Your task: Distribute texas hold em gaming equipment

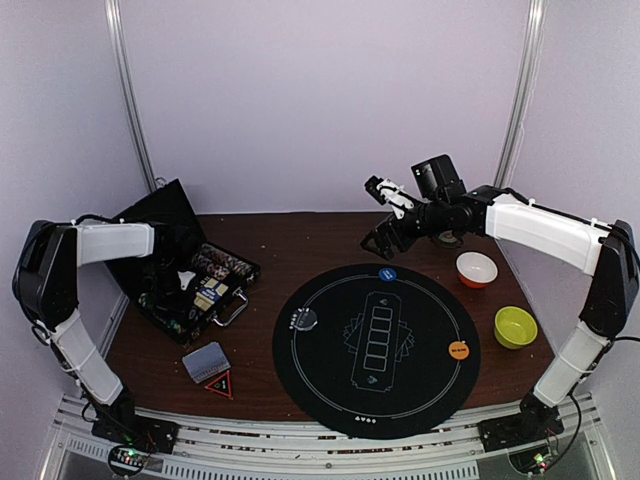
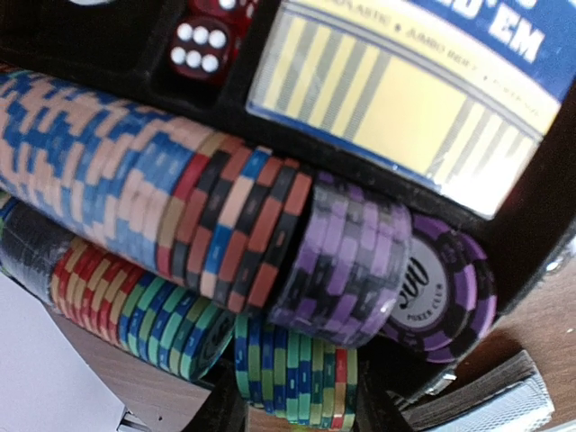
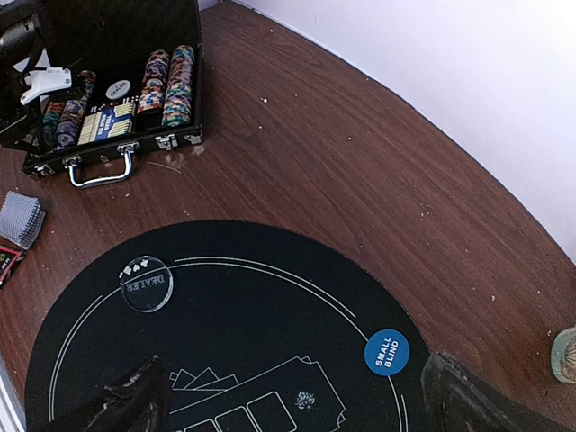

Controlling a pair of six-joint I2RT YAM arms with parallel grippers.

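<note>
In the left wrist view my left gripper is shut on a stack of green, blue and yellow poker chips (image 2: 292,373), at the edge of the open black case (image 1: 225,305). Beside the stack, rows of pink-blue chips (image 2: 99,162), purple chips (image 2: 346,256) and a card deck (image 2: 405,90) fill the compartments. Far from the case, my right gripper hangs open and empty over the back of the round black mat (image 1: 330,400). On that mat lie a clear dealer button (image 3: 146,283), the blue small blind button (image 3: 387,352) and an orange button (image 1: 458,350).
A white-and-red bowl (image 1: 477,268) and a yellow-green bowl (image 1: 515,327) stand right of the mat. A grey deck (image 1: 206,362) and a red-edged black triangle (image 1: 220,385) lie in front of the case. Bare table (image 1: 300,235) stretches behind the mat.
</note>
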